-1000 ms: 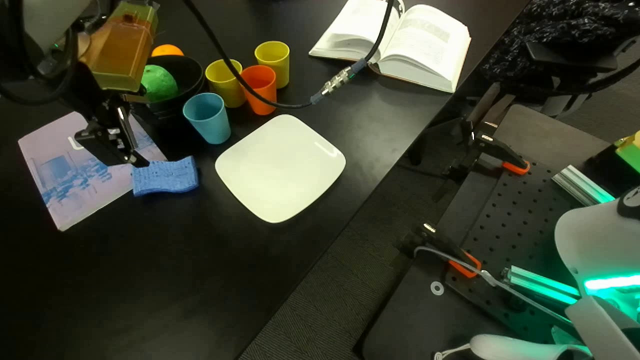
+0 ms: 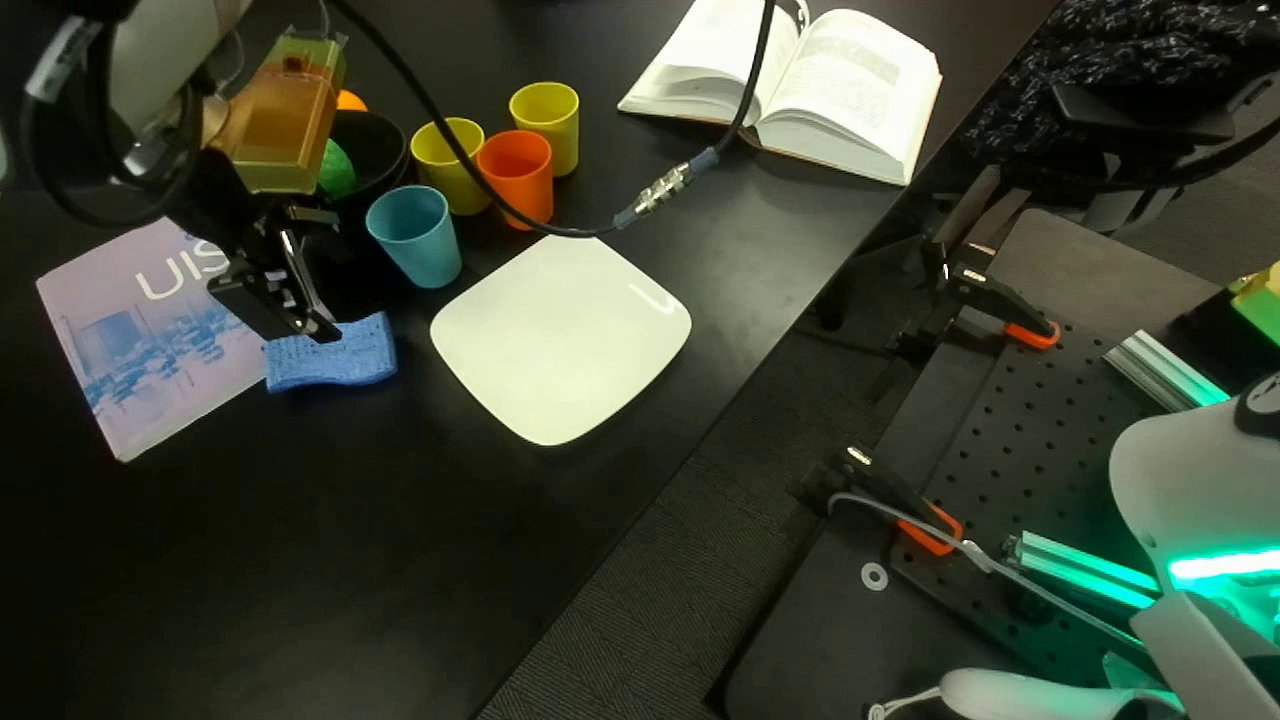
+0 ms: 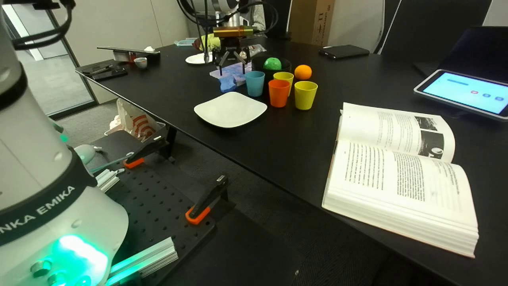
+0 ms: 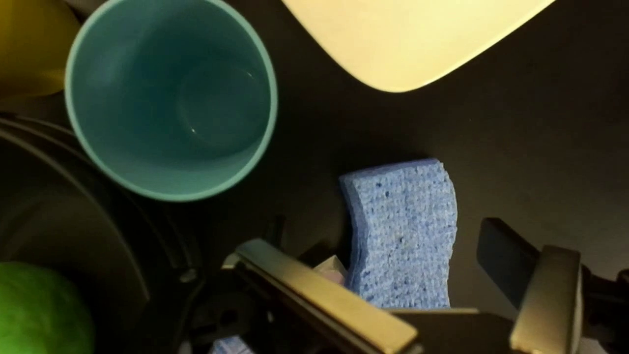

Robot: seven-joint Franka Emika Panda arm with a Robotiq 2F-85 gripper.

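A wavy blue sponge [image 2: 332,355] lies across the edge of a lilac magazine [image 2: 144,342] on the dark table. Above it hangs my gripper [image 2: 306,282], tilted and open. In the wrist view the sponge [image 4: 407,236] shows between the two widely parted fingers of the gripper, and nothing is held. From the far side in exterior view 2, the gripper's fingers [image 3: 243,63] point down near the sponge [image 3: 227,84]. How far above the sponge the fingertips are I cannot tell.
A blue cup [image 2: 415,238] stands close by, with orange and yellow cups behind. A black bowl [image 4: 65,200] with a green ball [image 4: 41,309] sits near the gripper. The white plate [image 2: 561,338] is right of the sponge. Bare table lies in front.
My gripper has moved right in exterior view 1, from over the magazine to above the sponge's left part. The cable shifted with it; the sponge, cups and plate stayed put.
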